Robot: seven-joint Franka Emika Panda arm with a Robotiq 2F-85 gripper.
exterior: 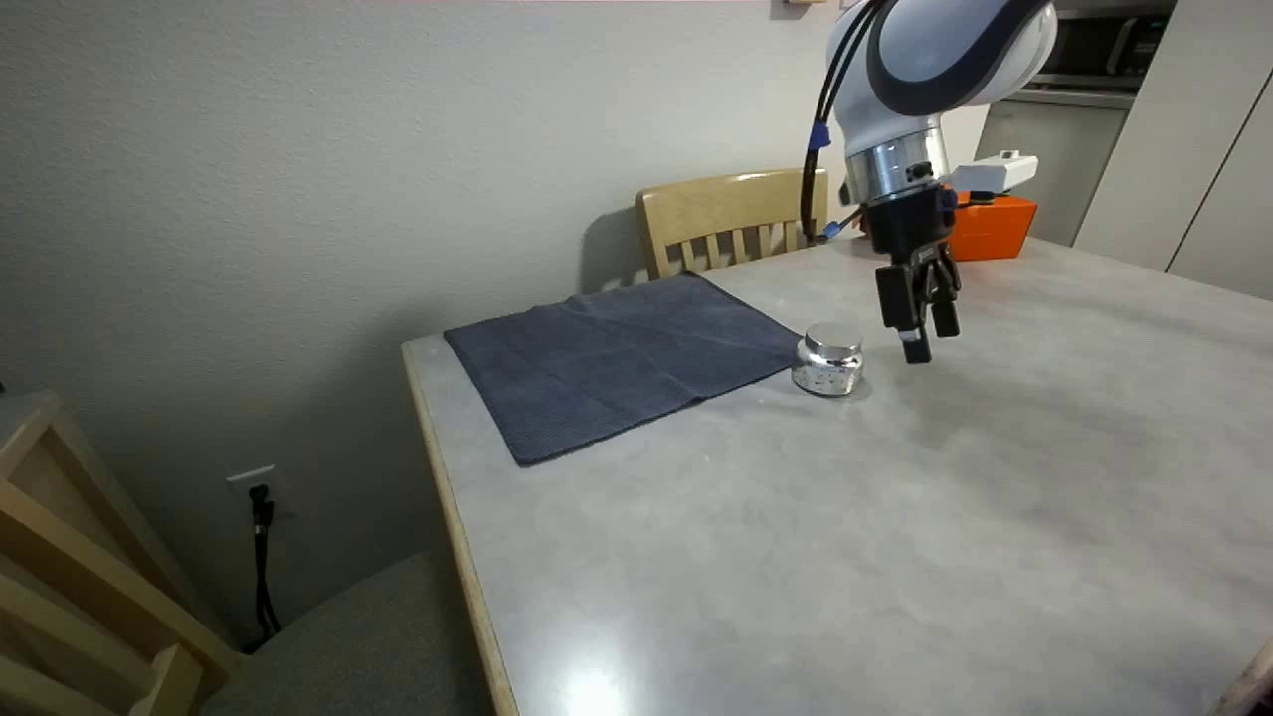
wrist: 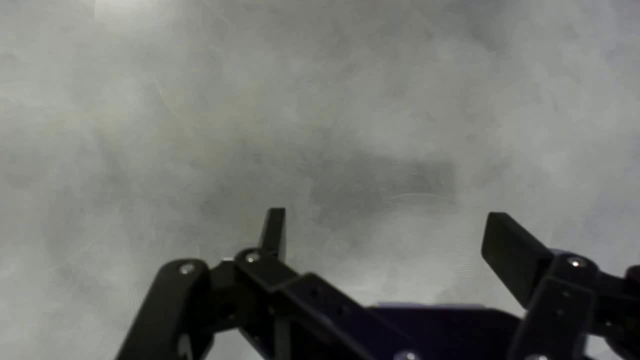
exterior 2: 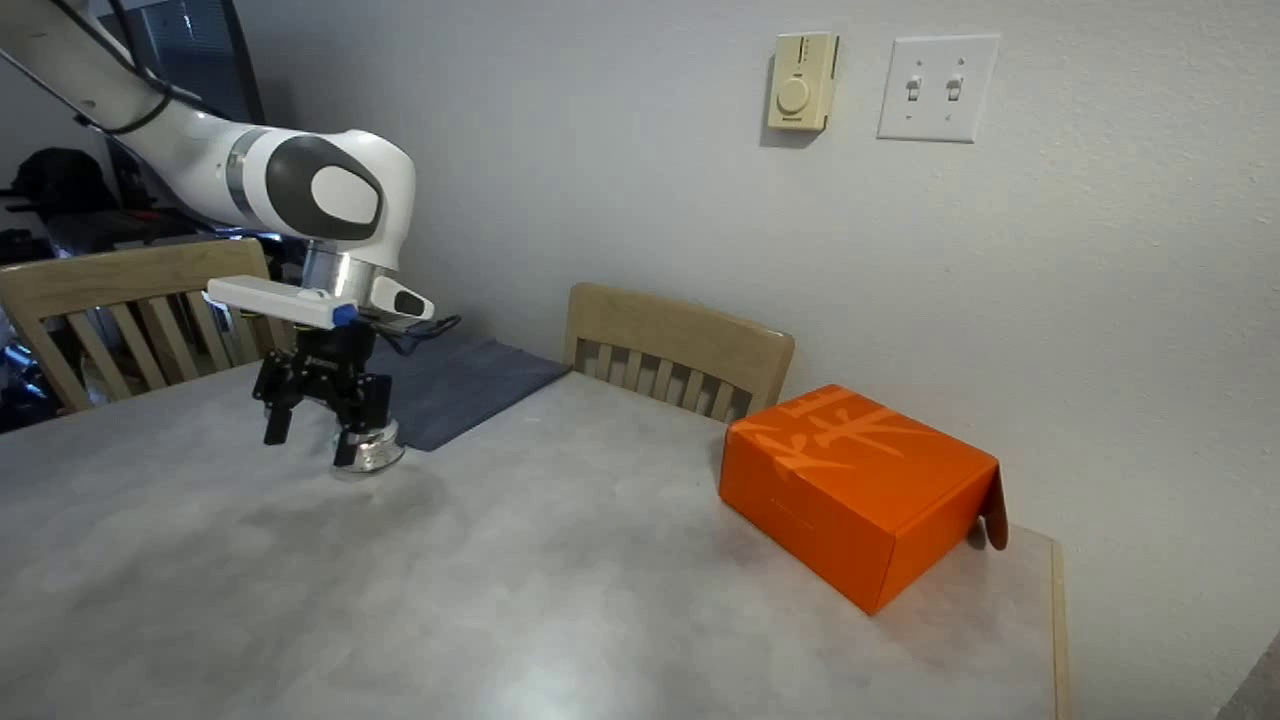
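A small silver jar [exterior: 828, 362] with a lid stands upright on the grey table, close against the corner of a dark blue cloth [exterior: 621, 358]. My gripper [exterior: 931, 340] hangs above the table to the right of the jar in exterior view 1, apart from it. In exterior view 2 the jar [exterior 2: 379, 449] is partly hidden behind one finger of the gripper [exterior 2: 311, 444]. Only bare tabletop shows between the widely parted fingers of my open gripper in the wrist view; the jar is out of that picture.
An orange box [exterior 2: 858, 480] sits near the table's far end by the wall. Wooden chairs [exterior 2: 678, 348] stand along the table's edge. The front and middle of the table [exterior: 835, 561] are clear.
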